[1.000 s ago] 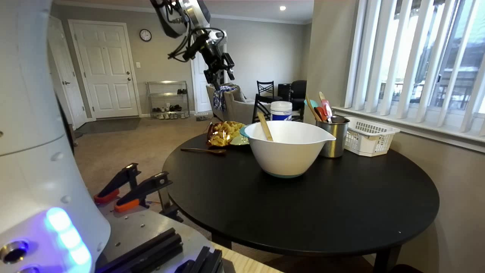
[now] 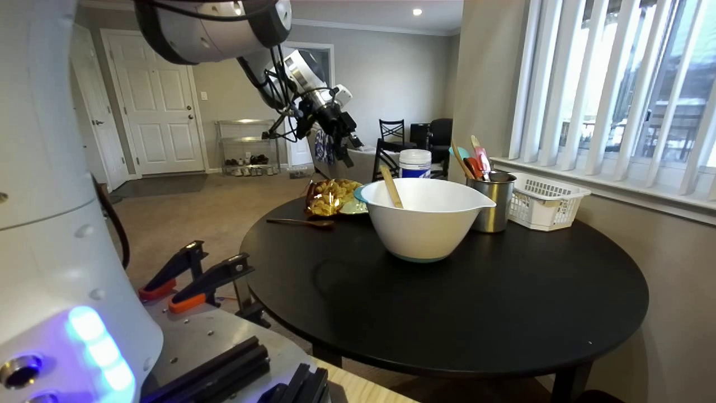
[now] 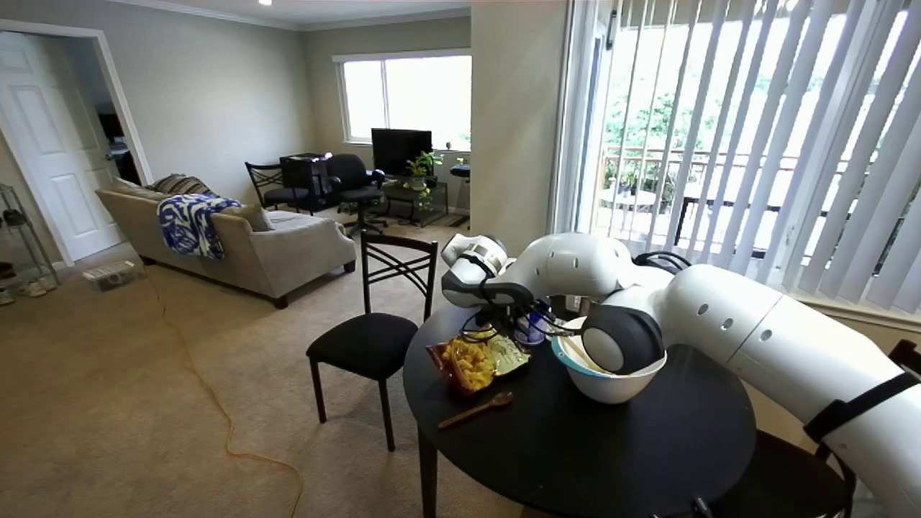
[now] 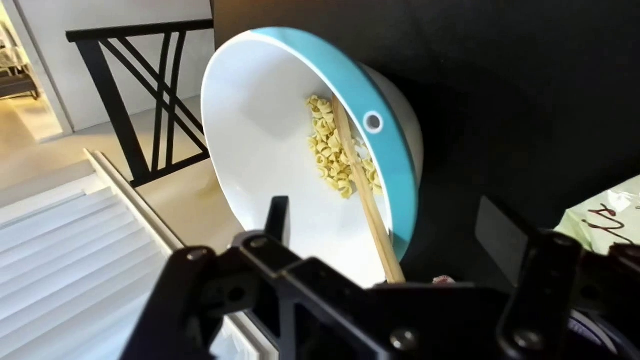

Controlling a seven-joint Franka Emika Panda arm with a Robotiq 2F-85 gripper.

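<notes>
My gripper (image 2: 349, 145) hangs open in the air above the far left part of the table. In the wrist view its fingers (image 4: 277, 217) stand wide apart with nothing between them. Beyond them is a white mixing bowl (image 4: 264, 120) with a teal rim. Dry shell-like pasta (image 4: 330, 153) lies in the bowl, and a wooden utensil (image 4: 363, 180) leans across it and over the rim. In the first exterior view the bowl (image 2: 429, 221) stands upright on the black table (image 2: 470, 309). A shiny opened bag of yellow food (image 2: 330, 196) lies behind and left of it.
A dark wooden spoon (image 2: 300, 222) lies near the table's left edge. Behind the bowl stands a white tub (image 2: 414, 161); to its right are a metal utensil holder (image 2: 493, 205) and a white basket (image 2: 547, 201). The table's front is clear.
My gripper has come lower and a little to the right, nearer the table. The bowl, bag and spoon have stayed in place.
</notes>
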